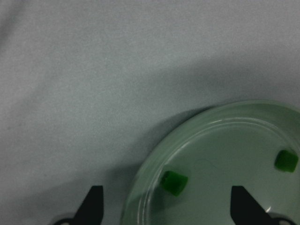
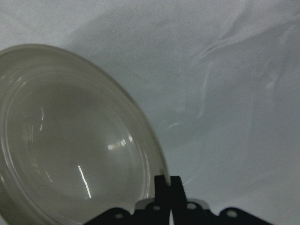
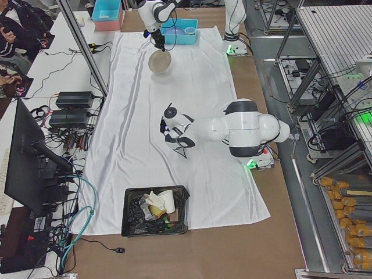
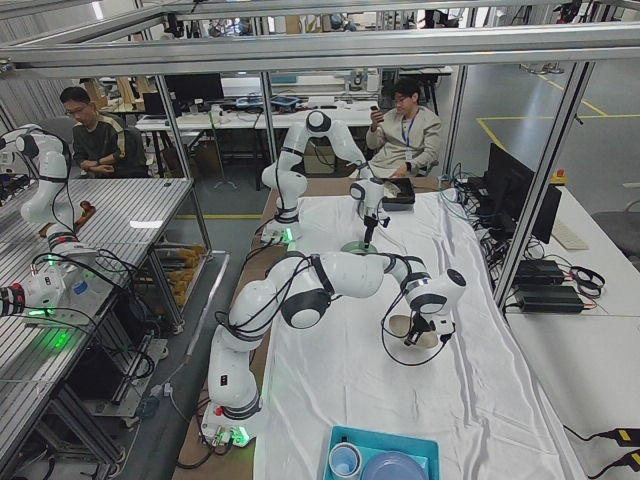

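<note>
A green plate point(image 1: 220, 183) lies on the white cloth in the left wrist view, with green pieces point(image 1: 174, 182) point(image 1: 286, 161) on it. My left gripper is open above it, fingers either side of the nearer piece in the image. In the camera right view the left gripper point(image 4: 368, 235) is at the far part of the cloth. My right gripper is shut on the rim of a beige plate point(image 2: 70, 131), which also shows beneath the right arm in the camera left view point(image 3: 159, 63).
A blue bin point(image 4: 430, 450) with cup and dishes stands at the right arm's end of the cloth. A black lined tray point(image 3: 128, 212) with mixed items sits at the other end. The cloth between has free room.
</note>
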